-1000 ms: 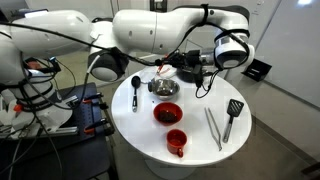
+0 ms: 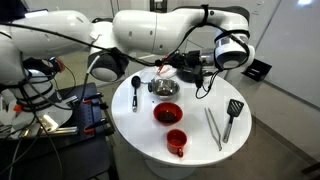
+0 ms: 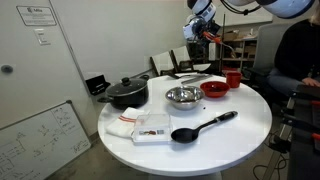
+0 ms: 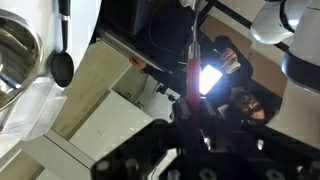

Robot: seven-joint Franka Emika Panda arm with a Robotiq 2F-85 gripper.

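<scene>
In the wrist view, my gripper is shut on a slim red handle (image 4: pixel 193 85). A thin metallic shaft runs up from this handle; what kind of utensil it is, I cannot tell. Exterior view 1 shows the arm (image 2: pixel 150 32) stretched over the far side of the round white table (image 2: pixel 205 145), its fingers hard to make out. From exterior view 2, the arm's end (image 3: pixel 203 25) appears high above the table's far part.
On the table are a steel bowl (image 3: pixel 184 97), a red bowl (image 2: pixel 167 114), a red mug (image 2: pixel 176 141), a black ladle (image 3: pixel 200 128), a black spatula (image 2: pixel 234 115), tongs (image 2: pixel 213 127), a lidded black pot (image 3: pixel 131 92), a clear container (image 3: pixel 153 127) and a white cloth (image 3: pixel 123 123). A person sits nearby.
</scene>
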